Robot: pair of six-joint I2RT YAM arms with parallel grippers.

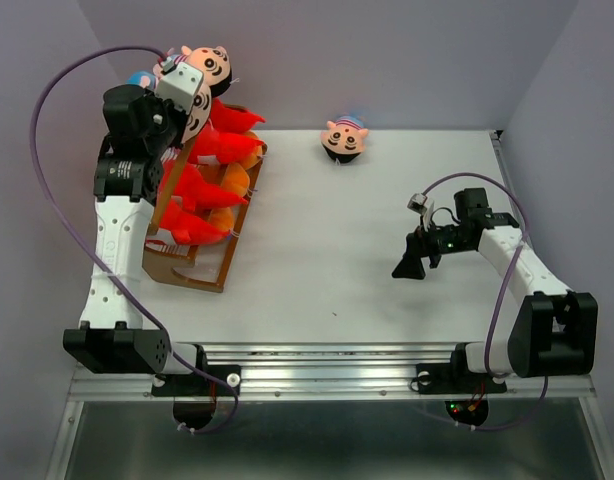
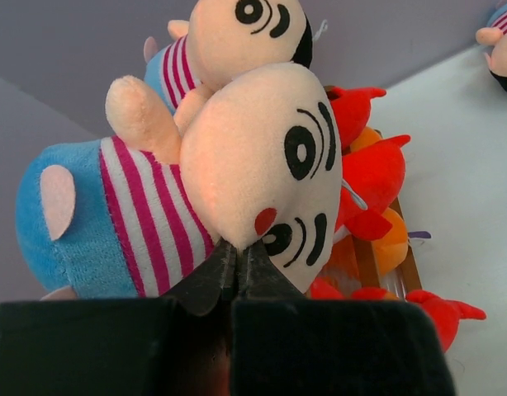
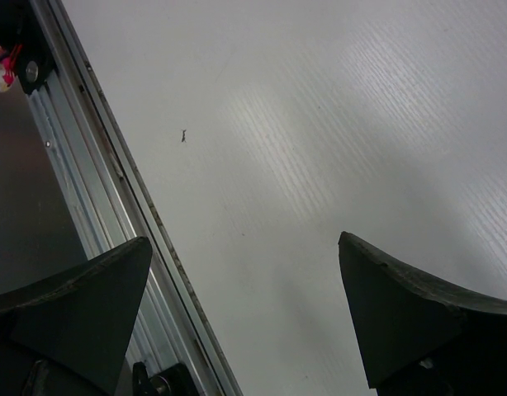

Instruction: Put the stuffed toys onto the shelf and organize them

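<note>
Pinched at its neck, a blue doll with pink stripes (image 2: 154, 214) hangs sideways in my left gripper, which is shut on it. In the top view this doll's face (image 1: 198, 112) shows beside the left arm, over the shelf. The wooden shelf (image 1: 209, 281) stands at the left with several red toys (image 1: 194, 187) in its rows. Another striped doll (image 1: 209, 66) sits at the shelf's far end, just behind the held one. A third doll (image 1: 344, 139) lies on the table by the back wall. My right gripper is open and empty above the table.
The middle of the white table (image 1: 317, 240) is bare. A metal rail (image 1: 337, 356) runs along the front edge. Grey walls close off the left, back and right sides, and the left arm stands near the left wall.
</note>
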